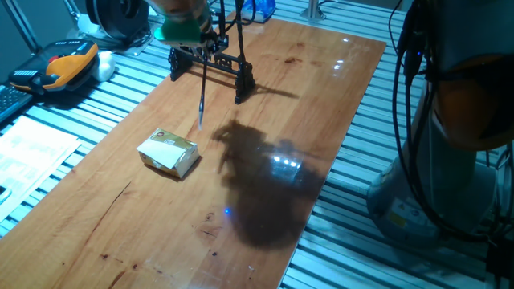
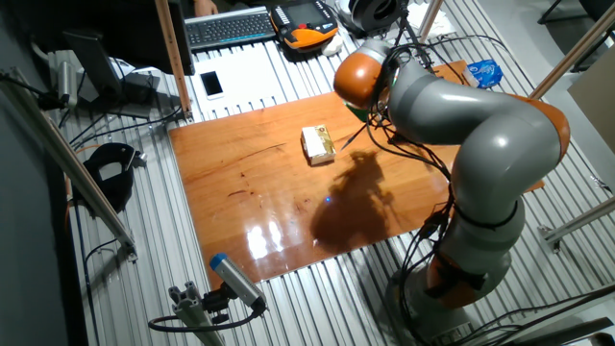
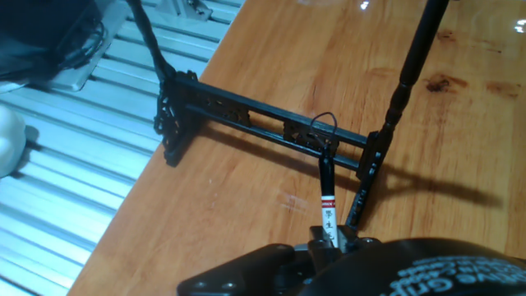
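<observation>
A thin brush [image 1: 201,96] hangs tip down above the wooden table, its dark handle rising to my gripper [image 1: 206,53]. From the wrist view, my gripper is shut on the brush's handle [image 3: 328,181], which carries a white label with a red band. A thin cord loop tops the handle. Beyond it stands a black rack [image 3: 238,113] with a crossbar and uprights. The rack's foot [image 1: 244,85] rests on the table behind the brush. In that view the loop overlaps the crossbar; I cannot tell whether they touch.
A small white-and-yellow box [image 1: 168,153] lies on the tabletop, nearer the camera than the brush tip. An orange-and-black device [image 1: 58,66] and paper [image 1: 34,164] lie off the table's left side. The table's near part is clear.
</observation>
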